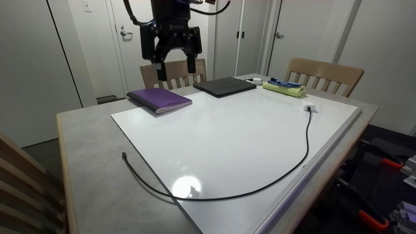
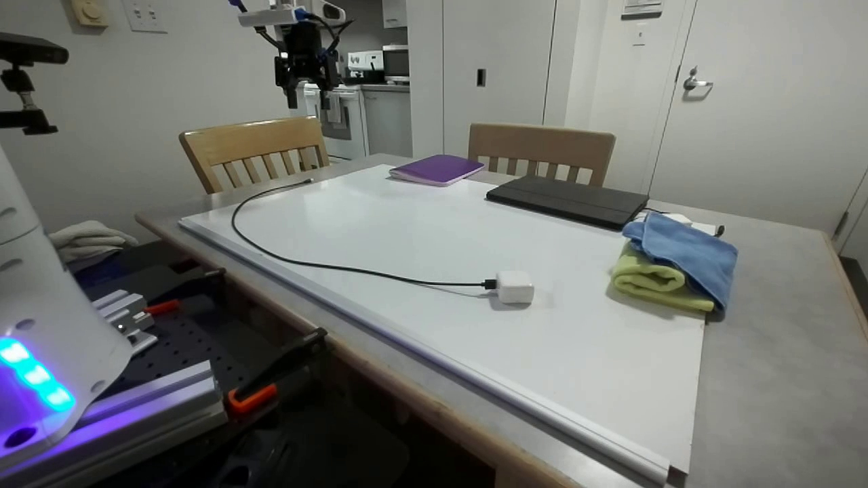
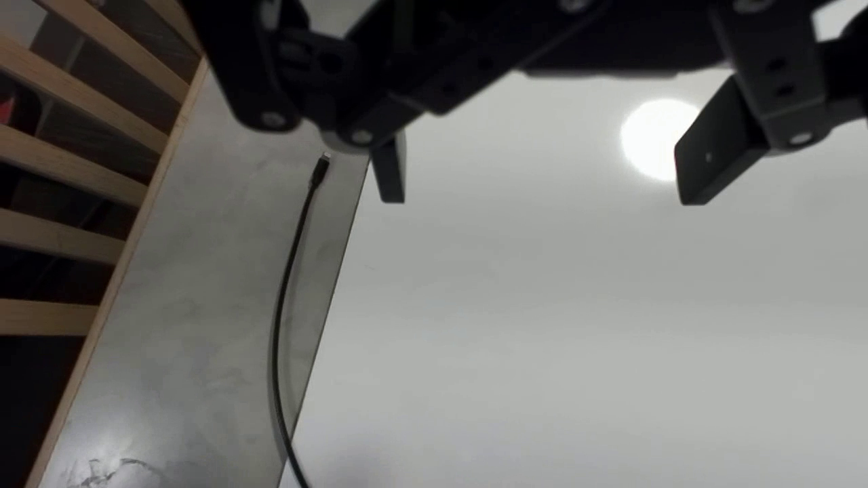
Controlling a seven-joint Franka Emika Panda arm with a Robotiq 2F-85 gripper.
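Observation:
My gripper point(image 1: 176, 70) hangs open above the table, with nothing between its fingers; in the wrist view its two fingertips point(image 3: 391, 175) stand wide apart over the white board point(image 3: 569, 341). A black cable point(image 1: 234, 198) curves over the board's near part. Its loose plug end point(image 3: 319, 172) rests on the grey tabletop just past the board's edge, below and to the left of the gripper in the wrist view. At the cable's other end is a white charger block point(image 2: 514, 287), sitting on the board.
Along the far side lie a purple notebook point(image 1: 162, 98) and a black folder point(image 1: 225, 86). A blue cloth point(image 2: 681, 252) rests on a folded green cloth point(image 2: 651, 276). Wooden chairs point(image 2: 258, 153) stand round the table. The board's middle is clear.

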